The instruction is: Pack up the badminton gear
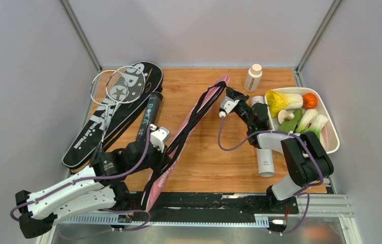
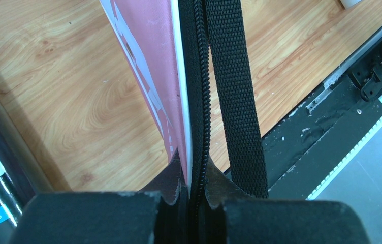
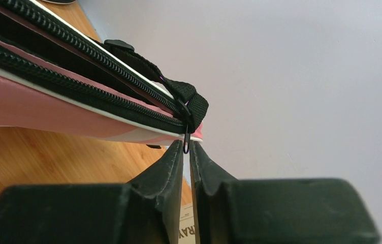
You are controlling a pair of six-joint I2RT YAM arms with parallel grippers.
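A pink racket bag [image 1: 189,122] with black zips and straps lies diagonally across the middle. My left gripper is shut on its zip edge. At the bag's far end, my right gripper has its fingertips nearly together at the dangling zip pull [image 3: 187,136]; whether they grip it is unclear. On the left lie a black racket bag [image 1: 82,145] with two rackets [image 1: 125,84] on it, and a dark shuttlecock tube [image 1: 150,112] beside them.
A white tub of vegetables [image 1: 328,132] stands at the right. A white tube [image 1: 265,165] lies beside it under the right arm, and a white bottle [image 1: 253,79] stands at the back. Side walls bound the table.
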